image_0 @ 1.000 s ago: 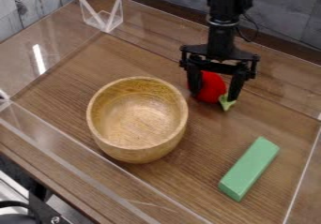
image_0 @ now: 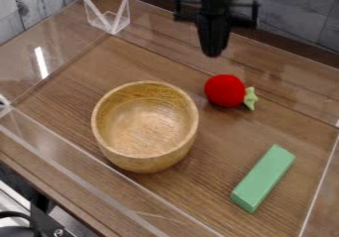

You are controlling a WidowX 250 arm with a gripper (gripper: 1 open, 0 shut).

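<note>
My gripper (image_0: 215, 21) is raised at the top middle of the camera view, high over the table; whether it is open or shut is hard to make out. A red round object (image_0: 224, 89) lies on the wooden table, with a small pale green piece (image_0: 248, 99) beside it on the right.
A large tan bowl (image_0: 146, 126) sits at the lower middle left. A green block (image_0: 261, 177) lies at the lower right. A clear object (image_0: 111, 15) stands at the top left. The table's left side and upper right are otherwise clear.
My gripper has moved up and away from the red object, which it partly covered a second ago. The red object now lies fully in view.
</note>
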